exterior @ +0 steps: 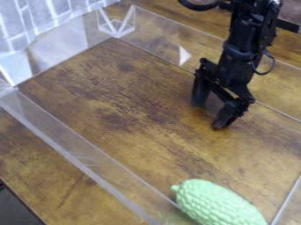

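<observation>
My black gripper (210,104) is low over the wooden floor of the clear-walled enclosure, right of centre in the camera view, its two fingers spread open. Nothing is between them. A pale green, textured oblong object (219,203), like a toy corn cob or vegetable, lies at the bottom right, well apart from the gripper, its lower end cut off by the frame.
Clear plastic walls (73,143) border the wooden surface (118,105) on several sides. The middle and left of the enclosure are bare. A pale curtain (35,22) hangs behind at the upper left.
</observation>
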